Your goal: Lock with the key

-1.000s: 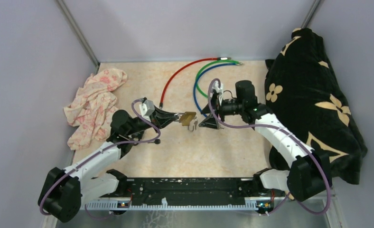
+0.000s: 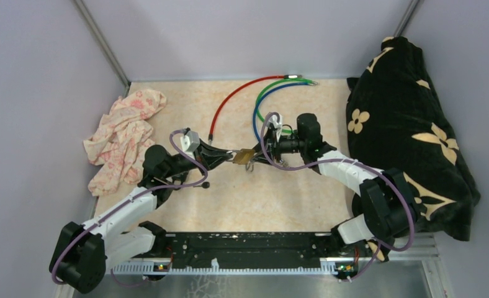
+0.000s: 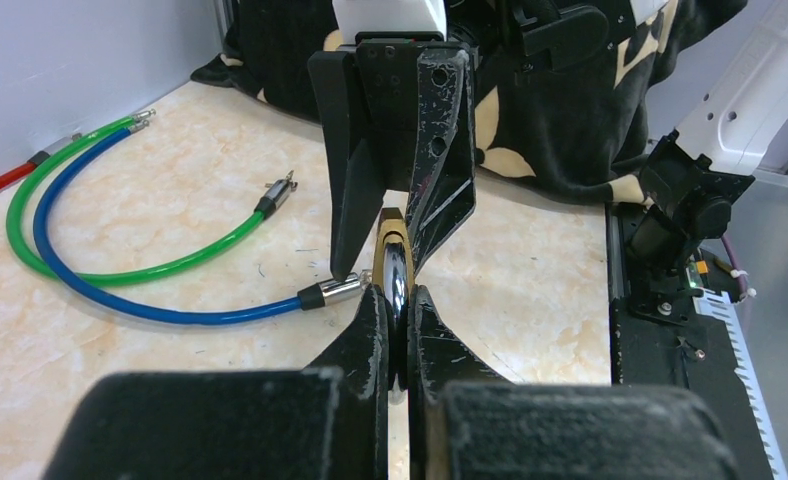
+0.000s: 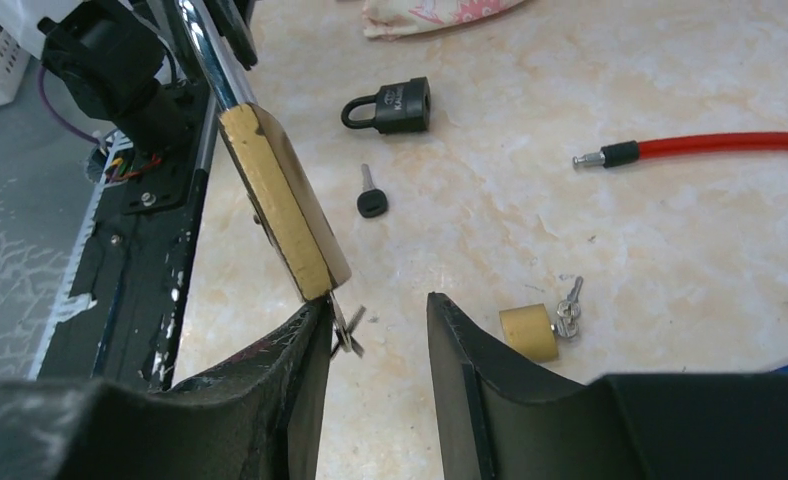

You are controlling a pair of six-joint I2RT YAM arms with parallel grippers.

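The brass padlock [image 2: 244,156] is held in the air above the table's middle. My left gripper is shut on its steel shackle [image 4: 210,52]. A silver key [image 4: 343,322] sticks out from the end of the padlock's brass body [image 4: 278,205], and more key metal hangs beside it. My right gripper stands part open at that end, its two fingers apart. The key shows close to the left finger [image 4: 305,365] in the right wrist view. Whether that finger touches it, I cannot tell.
On the table lie a black padlock [image 4: 404,106], a black-headed key [image 4: 372,203] and a smaller brass padlock [image 4: 528,333] with keys. Red [image 2: 233,93], green [image 3: 170,270] and blue [image 3: 190,316] cables lie farther back. The front middle is clear.
My right gripper has moved left, up to the padlock's key end. The left arm and the padlock have barely moved.
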